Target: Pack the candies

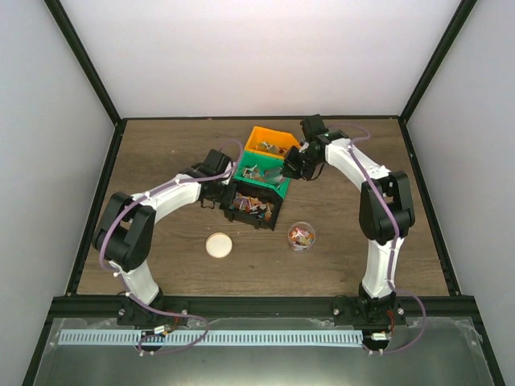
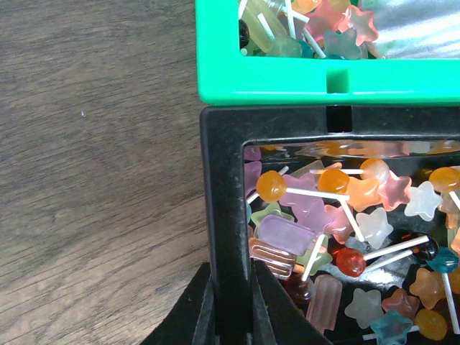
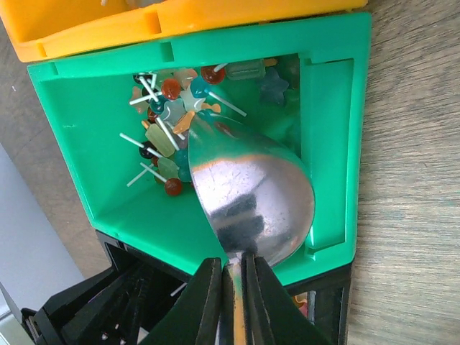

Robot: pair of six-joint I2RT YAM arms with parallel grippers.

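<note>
Three joined bins stand mid-table: an orange bin point(image 1: 257, 133) at the back, a green bin point(image 3: 334, 93) between, a black bin point(image 2: 224, 172) in front, each with candies point(image 2: 309, 208). My left gripper is shut on the black bin's side wall. In the right wrist view my right gripper is shut on the handle of a metal scoop point(image 3: 251, 201). The scoop's bowl hangs over the green bin and looks empty, its tip by the candies there. A clear round tub point(image 1: 301, 236), front right of the bins, holds some candies.
A pale round lid point(image 1: 219, 245) lies on the table in front of the bins, left of the tub. Bare wooden table point(image 1: 153, 225) surrounds these things. Both arms reach in close together over the bins.
</note>
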